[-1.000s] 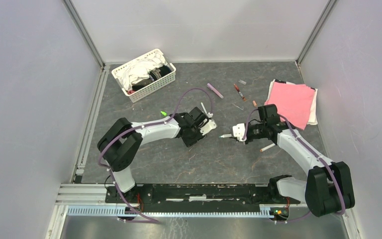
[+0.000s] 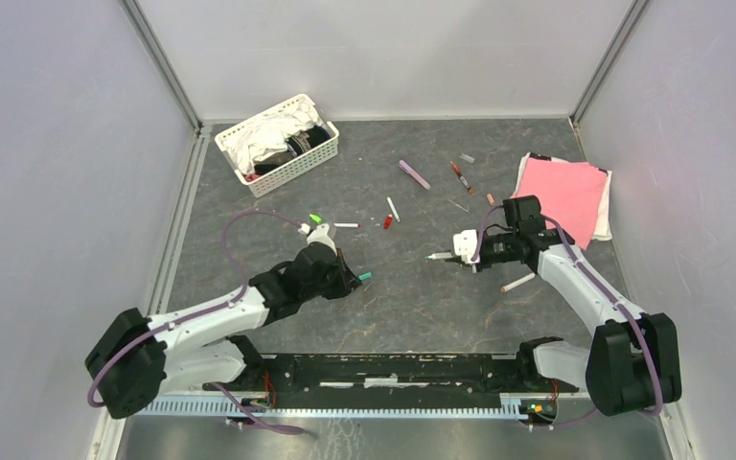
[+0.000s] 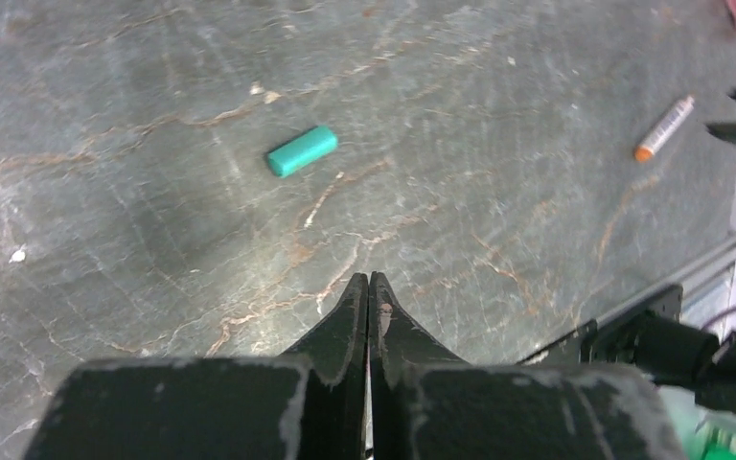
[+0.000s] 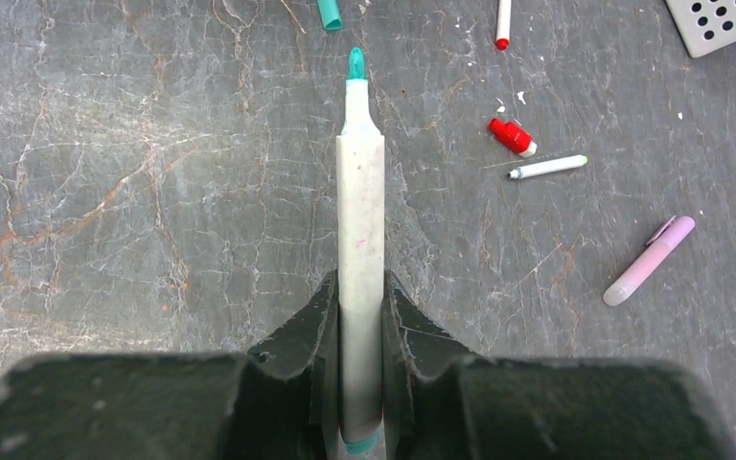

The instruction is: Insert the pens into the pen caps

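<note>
My right gripper (image 2: 455, 261) is shut on a white pen with a teal tip (image 4: 359, 230), lying along the fingers and pointing forward. A loose teal cap (image 3: 302, 150) lies on the grey table just beside my left gripper, whose fingers are shut with nothing visible between them. Toward the middle lie a red cap (image 4: 510, 135), a thin white pen (image 4: 546, 167) and a red-ended white pen (image 4: 503, 19). A pink marker (image 4: 647, 264) lies farther back, and an orange-tipped pen (image 3: 664, 127) lies near the right arm.
A white basket with cloths (image 2: 283, 171) sits at the back left. Pink and white cloths (image 2: 561, 192) lie at the back right. The front middle of the table (image 2: 412, 316) is mostly bare, between the two arms.
My left arm has drawn back leftward from near the middle, uncovering the teal cap. The right gripper, with the pen, has shifted very slightly.
</note>
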